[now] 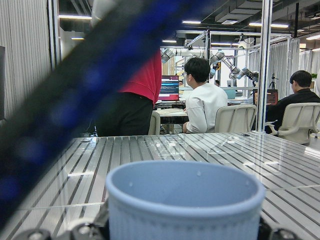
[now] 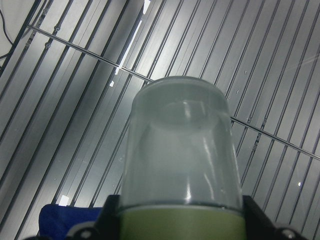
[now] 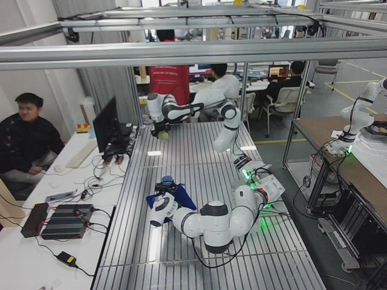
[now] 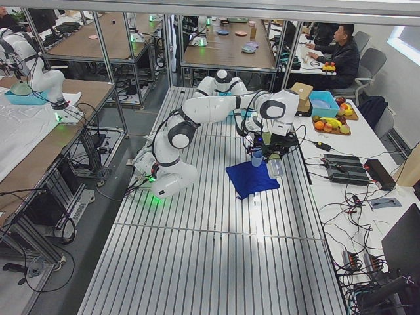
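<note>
A light blue cup [image 1: 185, 220] fills the bottom of the left wrist view, in my left gripper [image 3: 165, 186], shut on it, above the blue cloth [image 4: 249, 180]. My right gripper [image 3: 160, 132] is shut on a translucent cup with a green band [image 2: 182, 155], held over the slatted table; in the camera left view it sits toward the table's far end. A dark blurred strip crosses the upper left of the left wrist view.
The slatted metal table [image 4: 197, 275] is mostly clear. A side desk at its edge holds a monitor [image 3: 106, 127], power boxes, cables, a blue bin [image 4: 323, 105] and a fruit tray. A seated person is beside that desk.
</note>
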